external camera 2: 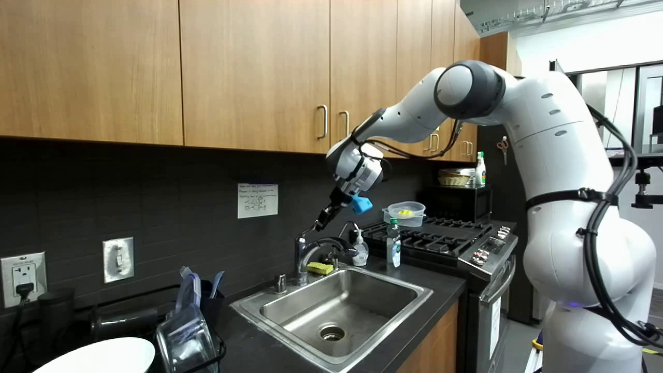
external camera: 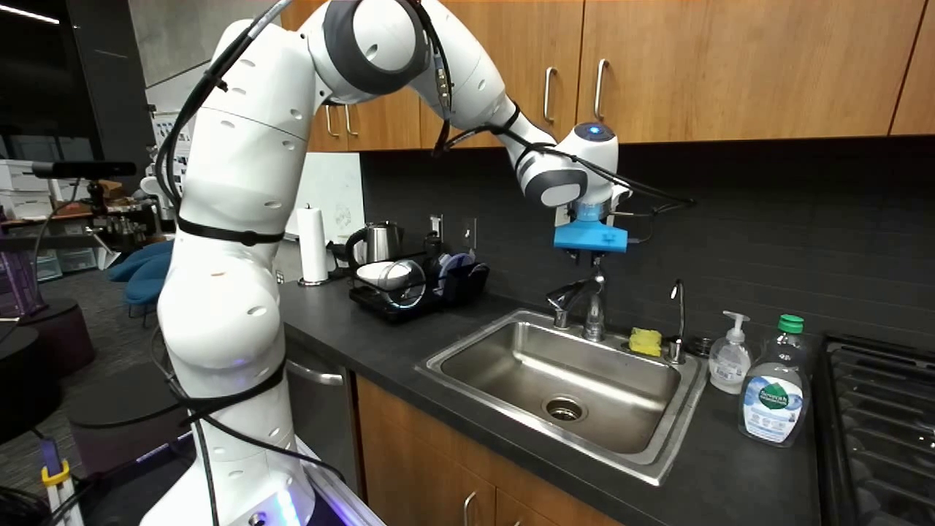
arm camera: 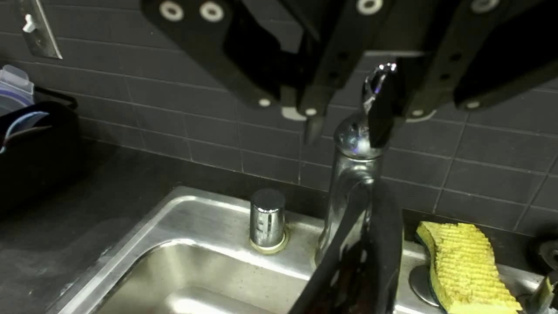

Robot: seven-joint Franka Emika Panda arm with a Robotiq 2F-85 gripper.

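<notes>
The chrome faucet (external camera: 594, 315) rises behind the sink, and its lever handle (arm camera: 370, 86) points up from a rounded top. My gripper is at that lever, its black fingers apart. In the wrist view the lever shows in the gap, close to the right finger (arm camera: 383, 117); whether they touch I cannot tell. The left finger (arm camera: 314, 125) stands clear of it. From exterior view 2 the gripper (external camera 2: 318, 223) comes down at a slant onto the faucet top (external camera 2: 302, 240). The blue mount (external camera: 591, 235) hides most of the fingers in exterior view 1.
The steel sink (external camera: 650, 469) is empty. A yellow sponge (arm camera: 465, 267) lies right of the faucet, with a thin tap (external camera: 677, 320) beyond it. Soap bottles (external camera: 774, 390) stand farther right; a dish rack (external camera: 394, 308) is on the left. Dark tiled wall lies close behind.
</notes>
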